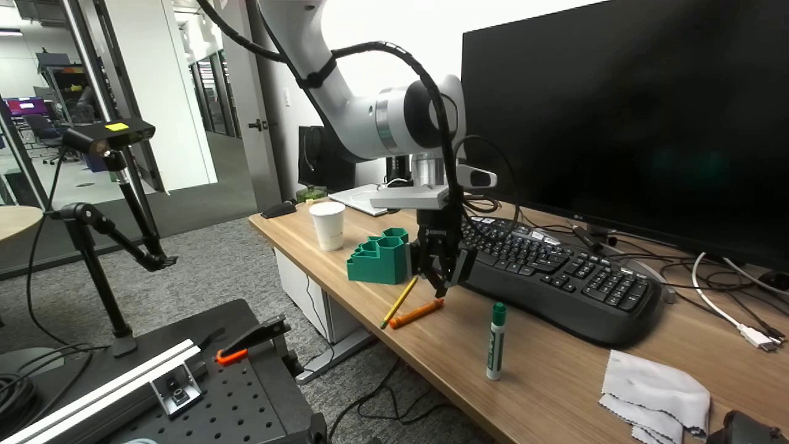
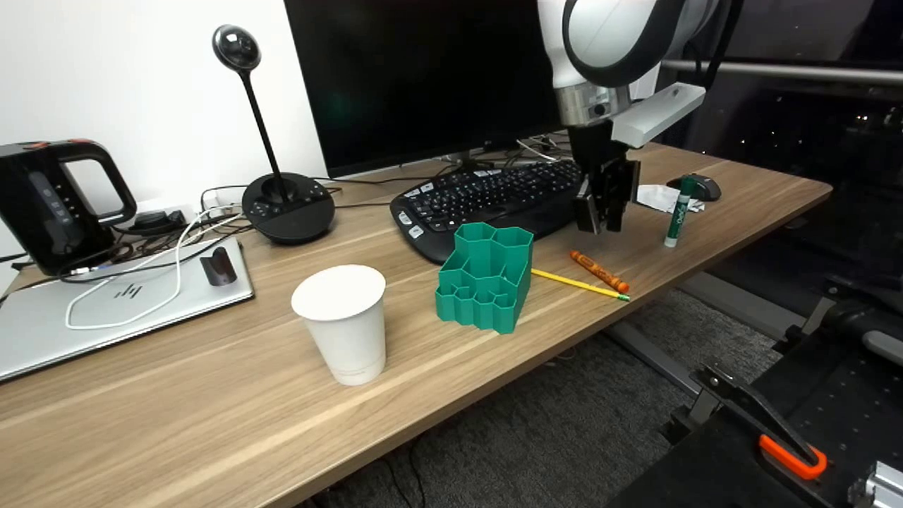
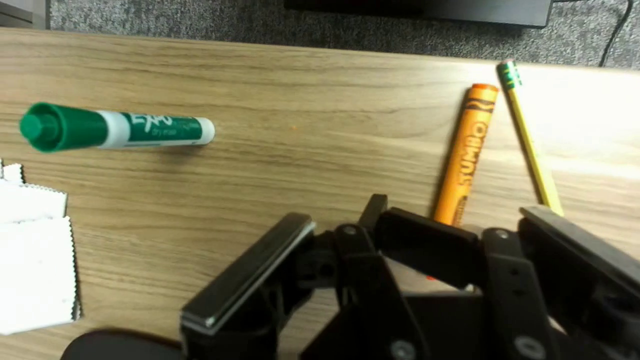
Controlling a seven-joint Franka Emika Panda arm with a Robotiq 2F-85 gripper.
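An orange crayon marked "JUMBO" [image 3: 466,156] lies on the desk beside a yellow pencil [image 3: 531,141]. My gripper [image 1: 442,287] hangs above the crayon's keyboard-side end, its fingertips shut together with nothing visible between them. In the wrist view, the fingers [image 3: 429,246] cover part of that crayon end. A green and white Expo marker [image 1: 496,344] stands upright on its white end, apart from the gripper. The green holder with hexagonal cells [image 2: 484,283] sits on the desk, and its cells look empty in exterior view 2.
A white paper cup [image 2: 343,326] stands beyond the holder. The black keyboard [image 1: 551,274] and large monitor [image 1: 629,133] border the workspace at the back. A white cloth [image 1: 654,396] lies past the marker. The desk's front edge runs close to crayon and pencil.
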